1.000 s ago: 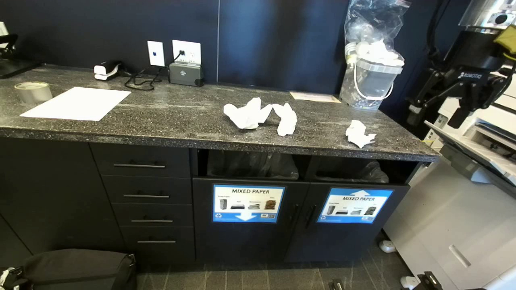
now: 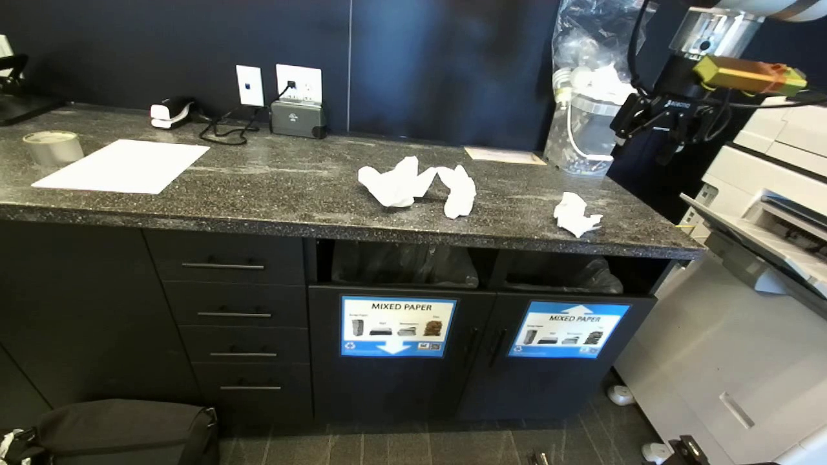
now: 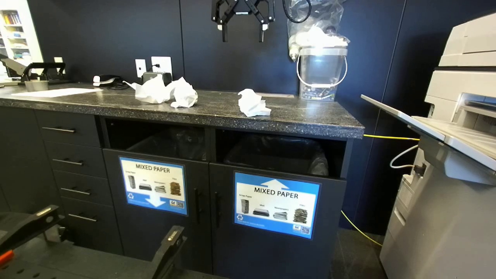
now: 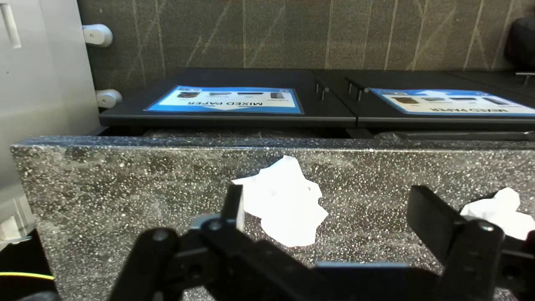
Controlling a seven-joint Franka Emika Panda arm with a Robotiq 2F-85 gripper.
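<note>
Three crumpled white papers lie on the speckled dark counter (image 2: 310,170). The right one, a crumpled paper (image 2: 574,214), rests near the front edge above the right bin opening. Further left sit a larger crumpled paper (image 2: 397,183) and, right beside it, a folded-looking crumpled paper (image 2: 458,191). My gripper (image 3: 242,38) is open and empty, raised above the counter. In the wrist view, the right paper (image 4: 286,203) shows below and between the spread fingers, nearer the left one. Another white paper (image 4: 501,213) is partly hidden behind the right finger.
Two open bin slots, the left bin (image 3: 174,142) and right bin (image 3: 279,151), lie under the counter edge. A clear bucket (image 3: 321,69) with a plastic bag stands at the back right. A printer (image 3: 446,162) flanks the counter's right end. Flat paper (image 2: 124,166) and tape (image 2: 53,148) lie left.
In exterior view 1 my arm has moved left and up, appearing smaller, and the gripper now overlaps the bucket's right side. The papers have not moved.
</note>
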